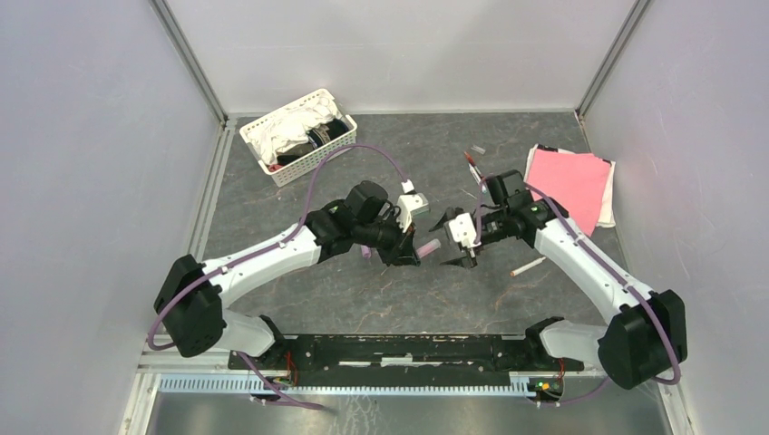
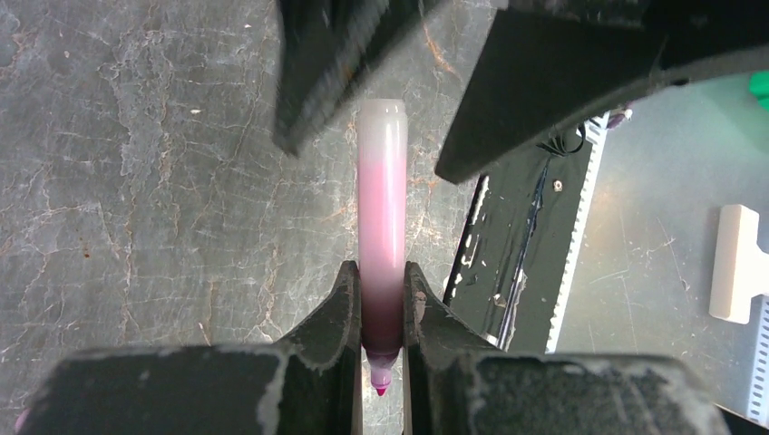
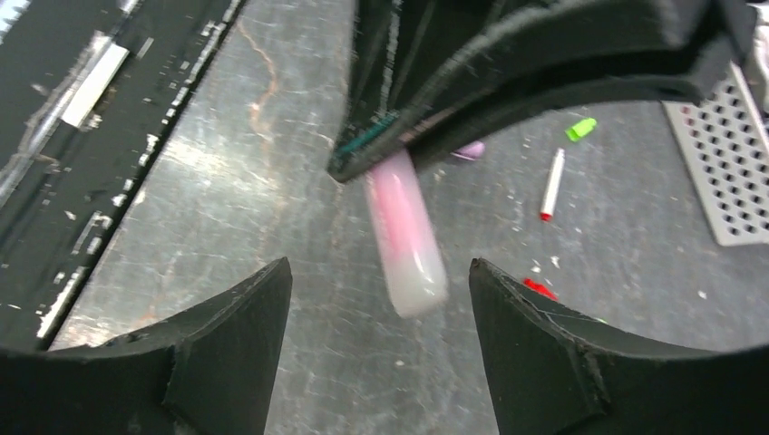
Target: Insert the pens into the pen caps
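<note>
My left gripper (image 1: 410, 249) is shut on a pink marker (image 2: 382, 227), whose pale end sticks out toward my right gripper (image 1: 446, 243); a small pink tip shows at the other end in the left wrist view. My right gripper faces it with its fingers apart and the marker's pale end between them. Loose on the floor are a white marker with red end (image 3: 552, 181), a small green piece (image 3: 580, 129) and a small red piece (image 1: 472, 165).
A white basket (image 1: 258, 163) with cloths is at the back left. Pink sheets (image 1: 567, 181) lie at the right. A white pen (image 1: 528, 266) lies below my right arm. The front middle of the grey floor (image 1: 381, 304) is clear.
</note>
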